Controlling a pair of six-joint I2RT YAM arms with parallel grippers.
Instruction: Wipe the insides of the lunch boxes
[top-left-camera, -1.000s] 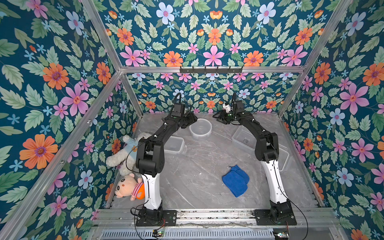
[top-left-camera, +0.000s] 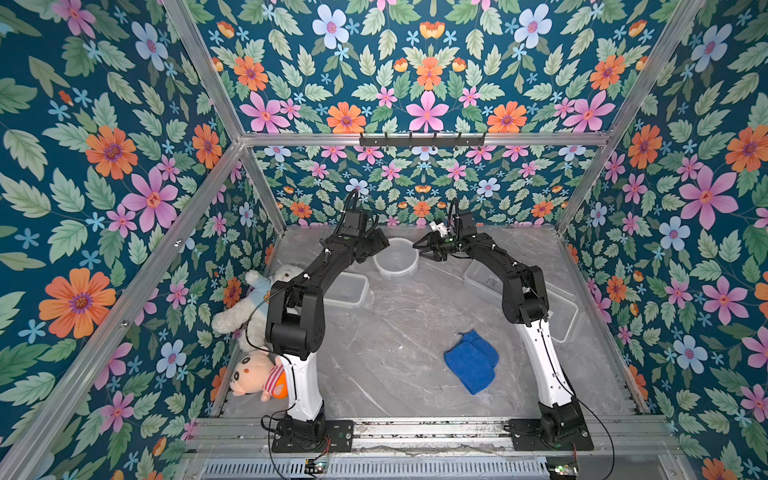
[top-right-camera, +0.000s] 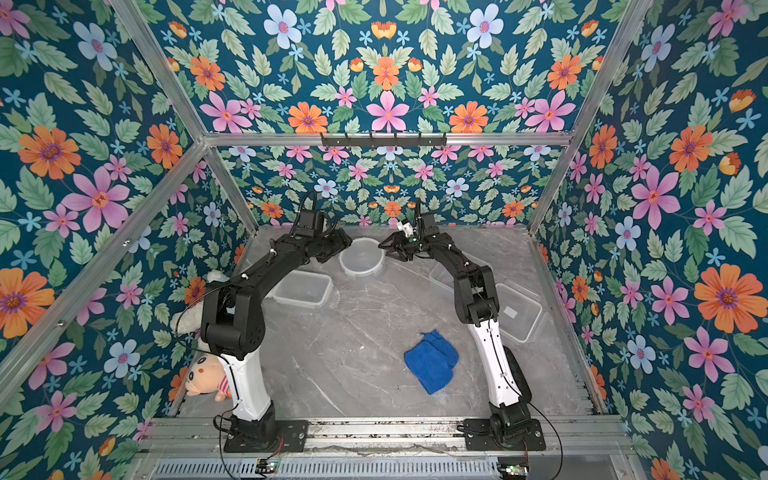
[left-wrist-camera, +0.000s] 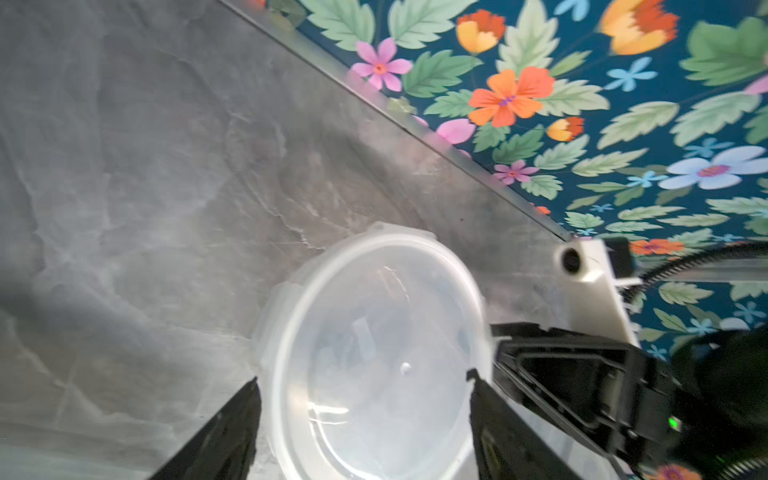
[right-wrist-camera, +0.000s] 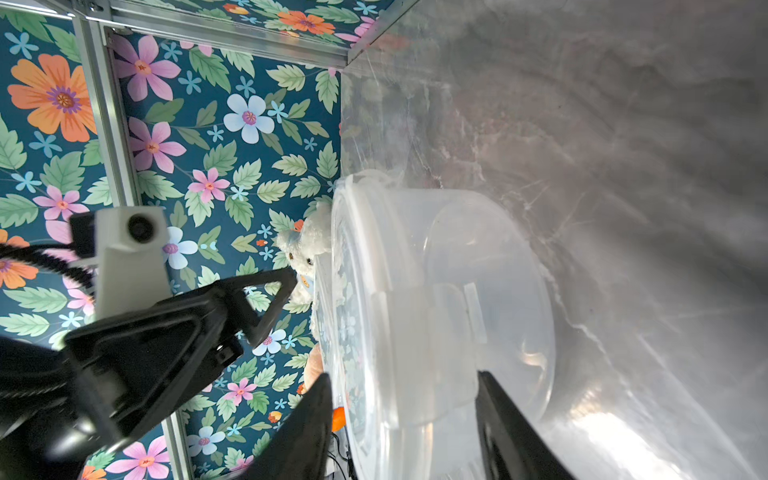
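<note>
A round clear lunch box (top-left-camera: 396, 257) stands upright near the back wall, between my two grippers. In the left wrist view its circular top (left-wrist-camera: 384, 360) fills the space beyond my open left gripper. From the right wrist view, a side flap (right-wrist-camera: 428, 352) shows below its rim, beyond my open right gripper. Neither gripper has a grip on it; whether fingertips touch it I cannot tell. A rectangular clear box (top-left-camera: 349, 289) sits left of it, partly behind my left arm. Another clear box (top-right-camera: 441, 277) is partly hidden by my right arm. The blue cloth (top-left-camera: 472, 361) lies folded at front right.
A shallow clear container or lid (top-right-camera: 518, 312) lies at the right edge. Plush toys, a white bear (top-left-camera: 240, 313) and an orange-striped doll (top-left-camera: 254, 373), rest along the left side. The centre of the grey table (top-left-camera: 392, 344) is clear.
My left gripper moved slightly left. My right gripper shifted left, closer to the box. The round box has slid slightly left.
</note>
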